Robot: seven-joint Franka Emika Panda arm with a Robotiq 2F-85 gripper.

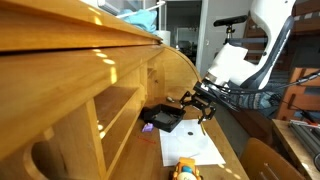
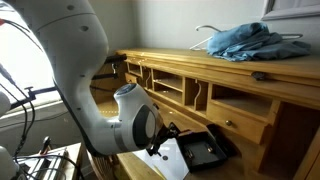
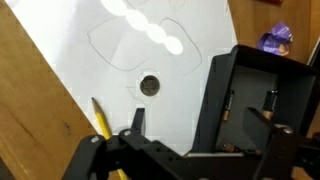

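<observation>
In the wrist view my gripper is open, its two dark fingers well apart with nothing held between them. Below lies a white sheet of paper (image 3: pixel 75 45) with faint drawn lines. On the sheet rests a small dark round object (image 3: pixel 150 85), just ahead of the left finger's tip. A yellow pencil (image 3: pixel 101 118) lies along the paper's edge. The black tray (image 3: pixel 214 100) is at the right, partly covered by a finger; several dark batteries with copper tops lie inside. From outside, the gripper (image 1: pixel 203 105) hangs above the paper, near the tray (image 1: pixel 163 117).
A crumpled purple object (image 3: pixel 275 38) sits beside the tray. Nearest the first exterior camera is an orange and yellow toy (image 1: pixel 186 169). The wooden shelf unit (image 2: pixel 215 103) stands along the desk's back, with blue cloth (image 2: pixel 246 44) on top.
</observation>
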